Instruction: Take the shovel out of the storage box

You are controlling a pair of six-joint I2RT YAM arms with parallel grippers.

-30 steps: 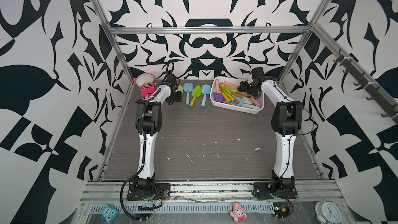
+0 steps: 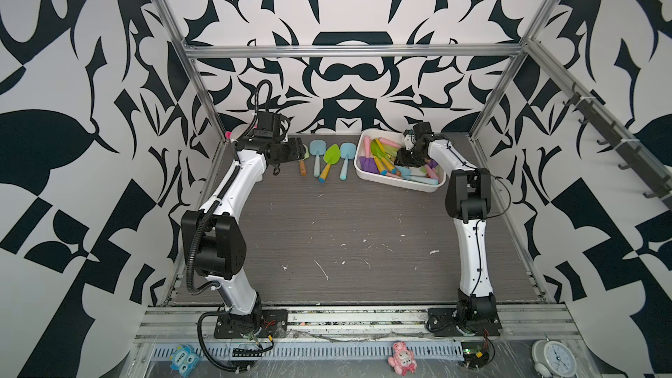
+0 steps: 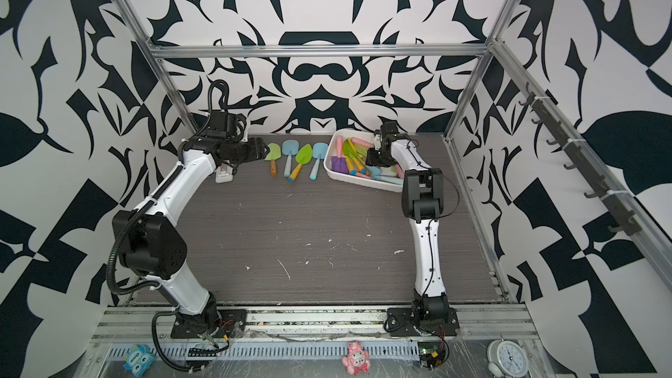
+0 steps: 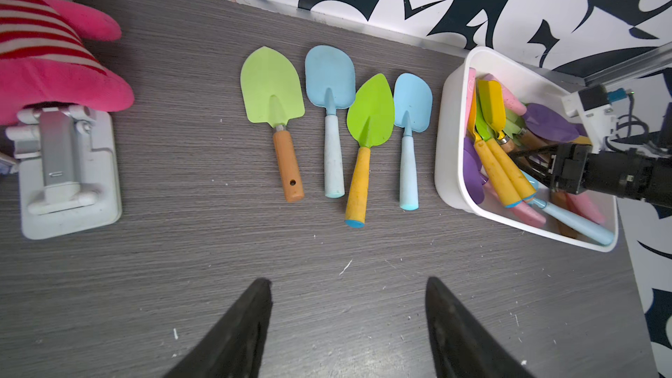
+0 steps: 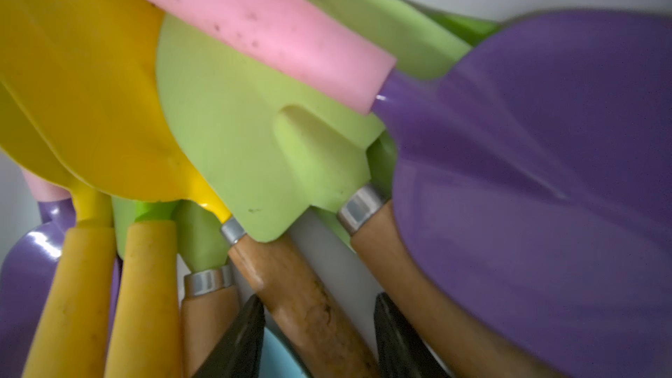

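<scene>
The white storage box (image 2: pixel 372 182) holds a jumble of coloured shovels. Four shovels lie outside it on the table, including a green one with a yellow handle (image 4: pixel 370 110). My right gripper is down in the box, fingers apart over a wooden handle (image 5: pixel 294 273), beside a purple blade (image 5: pixel 532 154) and a pink handle (image 5: pixel 266 28). My left gripper hangs open above the table, left of the row of loose shovels, with nothing between its fingers.
A pink striped plush toy (image 4: pixel 56 63) and a white hinged object (image 4: pixel 91 182) sit at the back left. The table's front and middle are clear. Patterned walls and metal rails surround the table.
My left arm has swung left and risen, now hiding much of the plush toy in the top left view. My right gripper has shifted slightly left within the box.
</scene>
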